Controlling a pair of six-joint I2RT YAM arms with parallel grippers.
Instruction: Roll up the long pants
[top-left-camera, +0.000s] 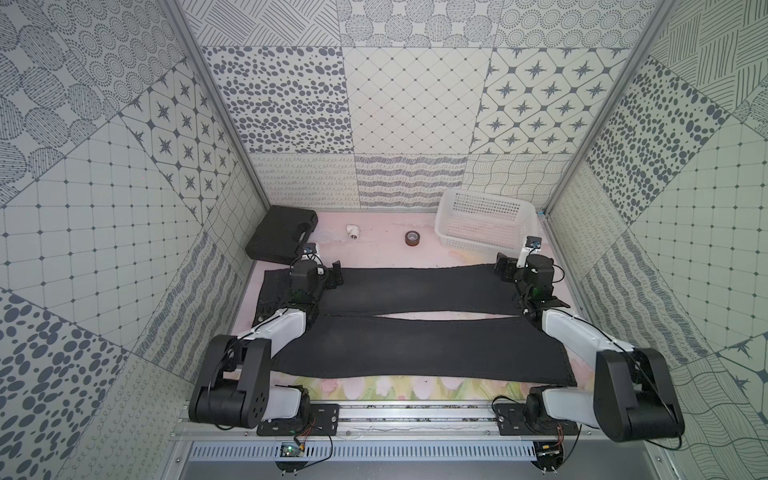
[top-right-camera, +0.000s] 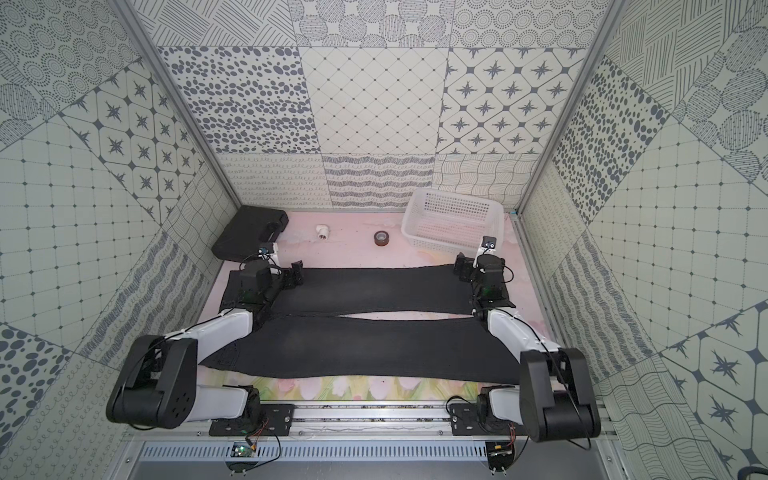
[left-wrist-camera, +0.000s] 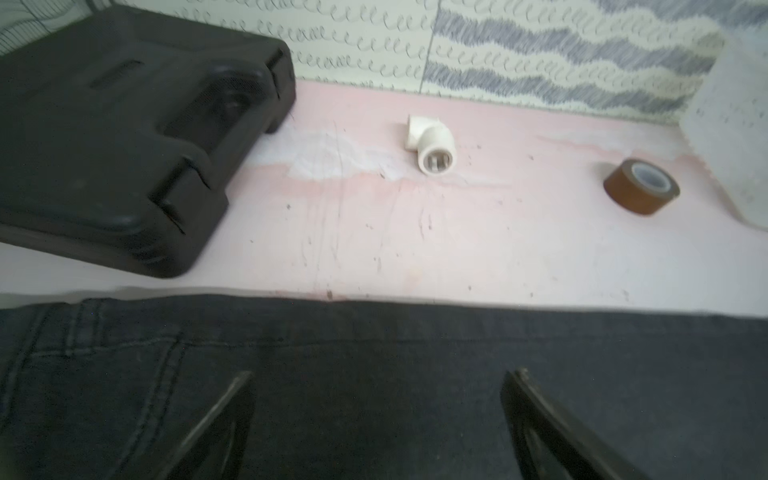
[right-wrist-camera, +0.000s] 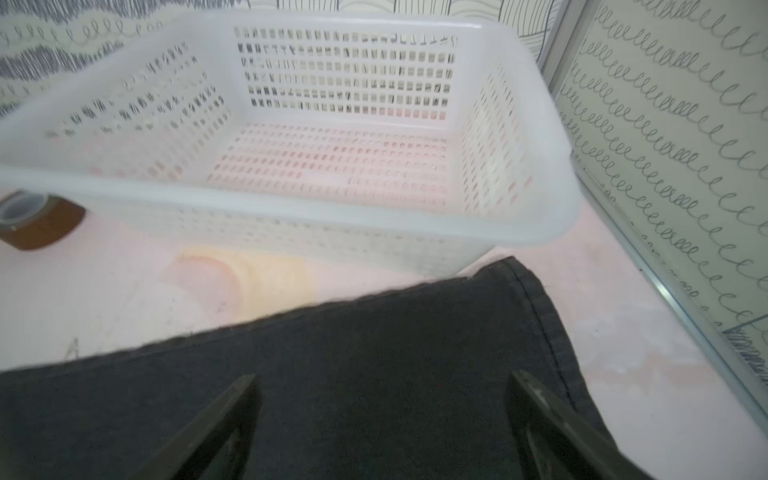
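Dark long pants lie flat across the table, legs running left to right, a narrow gap between them. The waist end, with pocket seams, is on the left; hems are on the right. Over the far leg near the waist, my left gripper stands open, its fingers apart and empty. My right gripper is also open and empty, above the far leg close to its hem. In the right wrist view that hem corner reaches the basket's near edge. My arms hide parts of the pants in the top views.
A white slotted basket stands at the back right and a black case at the back left. Between them sit a white pipe elbow and a brown tape roll. The pink table is bare around these two.
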